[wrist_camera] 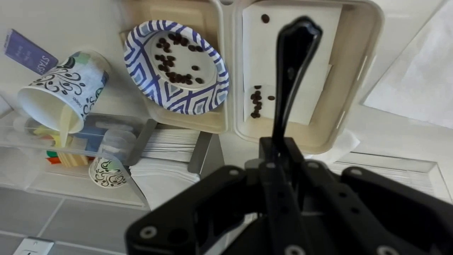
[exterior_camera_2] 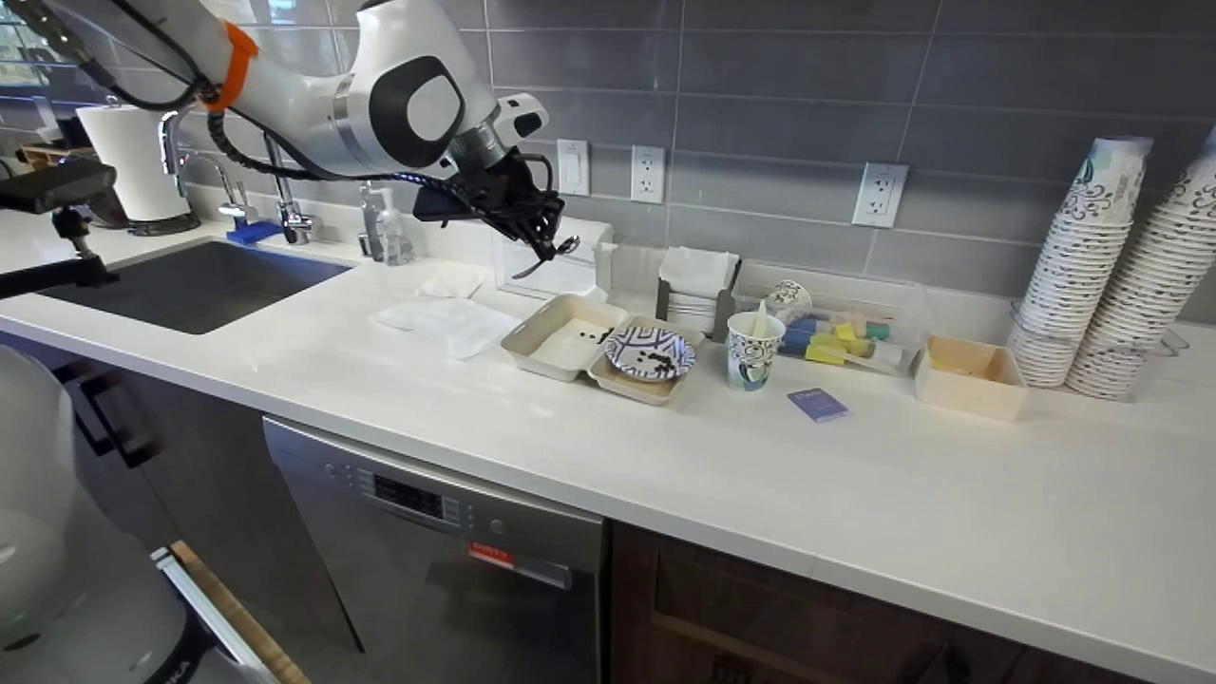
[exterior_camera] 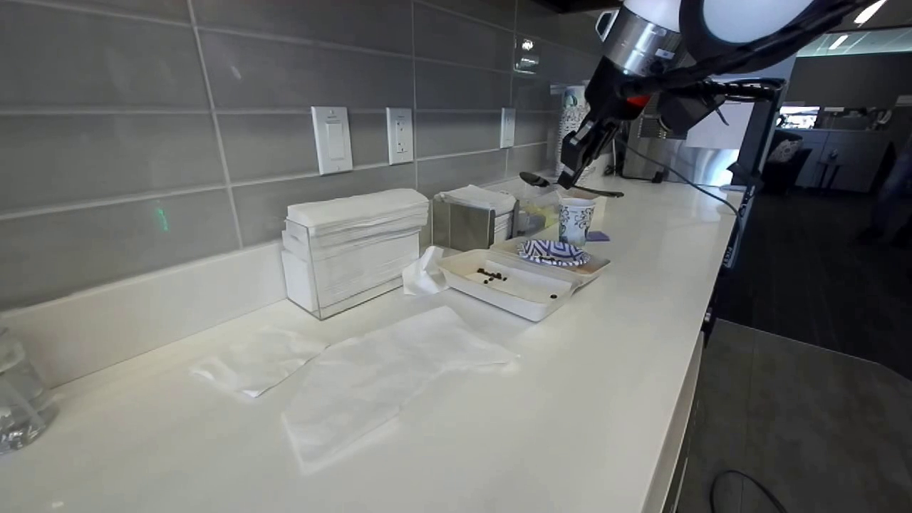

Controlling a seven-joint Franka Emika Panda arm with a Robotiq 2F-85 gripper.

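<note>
A dark metal spoon (wrist_camera: 292, 70) is clamped in my gripper, its handle reaching out over the takeout box in the wrist view; its bowl is hidden there. Exterior view 1 has the spoon (exterior_camera: 536, 179) roughly level, bowl toward the wall, crossing my gripper (exterior_camera: 568, 178) above the counter. In exterior view 2 the gripper (exterior_camera_2: 549, 241) hangs in the air above the open takeout box (exterior_camera_2: 530, 357). Dark beans (wrist_camera: 256, 102) lie on paper in one half of that box. A blue-patterned paper plate (wrist_camera: 138, 70) in the other half bears several more beans.
A paper cup (exterior_camera_2: 752, 353) with a pale stick stands beside the box, near a purple packet (exterior_camera_2: 817, 404). Along the wall are napkin holders (exterior_camera_2: 697, 294), a clear bin (exterior_camera_2: 912, 302) and cup stacks (exterior_camera_2: 1077, 262). The counter's front strip (exterior_camera_2: 730, 479) is clear.
</note>
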